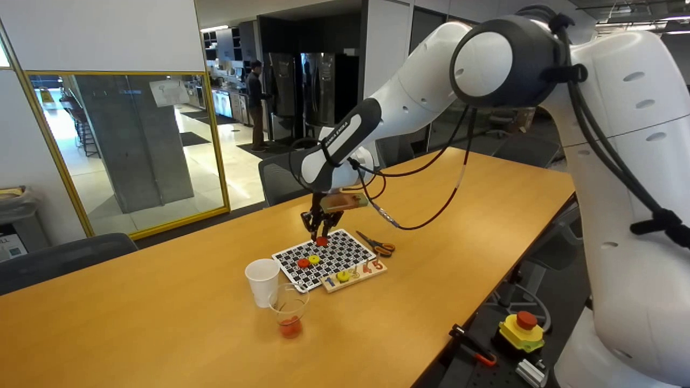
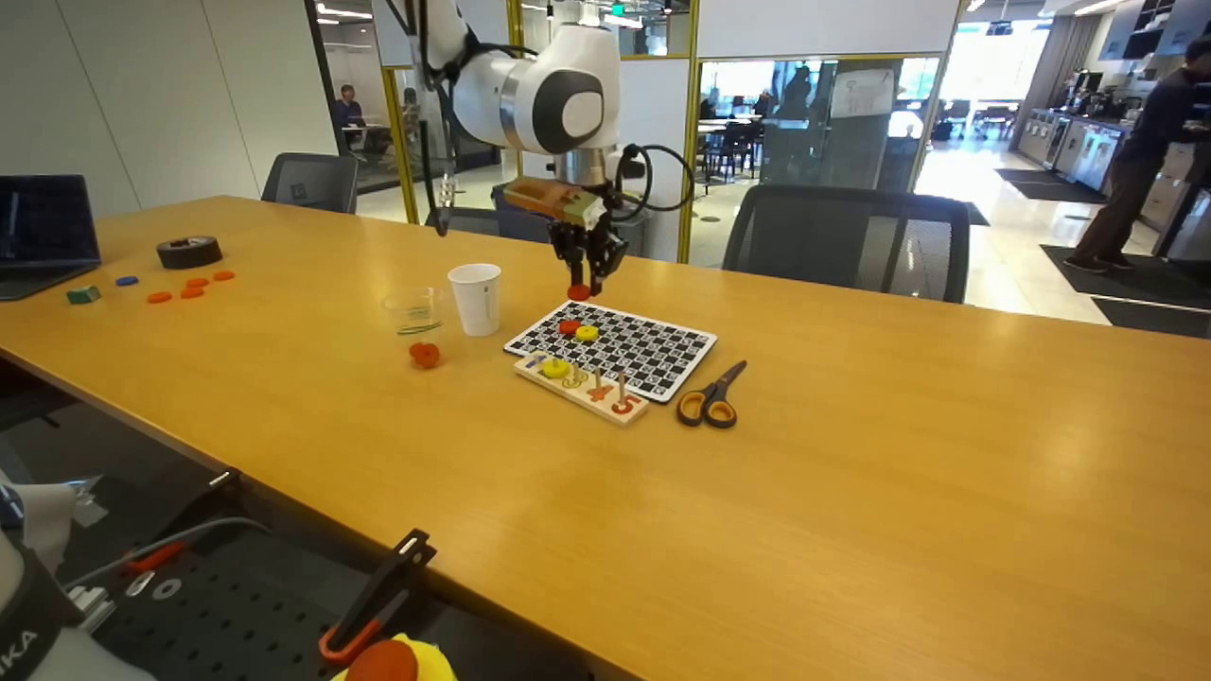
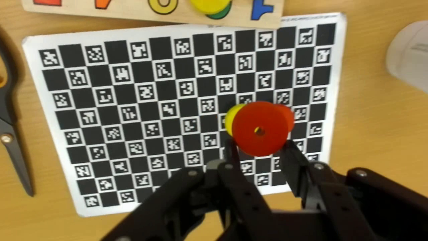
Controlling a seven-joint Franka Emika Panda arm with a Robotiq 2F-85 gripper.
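A red ring (image 3: 260, 128) with a small centre hole is pinched in my gripper, raised above the checkered board (image 3: 120, 116). In the wrist view it covers part of a yellow ring (image 3: 231, 118) and of a second red ring (image 3: 287, 116); both lie side by side on the board (image 2: 587, 334). Along the board's edge sits a wooden number strip (image 1: 362, 272) with pegs, a yellow ring (image 1: 343, 276) at its 2 position. The held ring (image 2: 579, 293) also shows beneath the fingers in the second exterior view.
A white cup (image 1: 262, 282) and a clear cup (image 1: 289, 304) with red pieces stand beside the board. Scissors (image 2: 709, 399) lie at its other side. Black tape (image 2: 189, 252), orange discs (image 2: 193, 289) and a laptop (image 2: 45, 236) are farther off. The table's front is clear.
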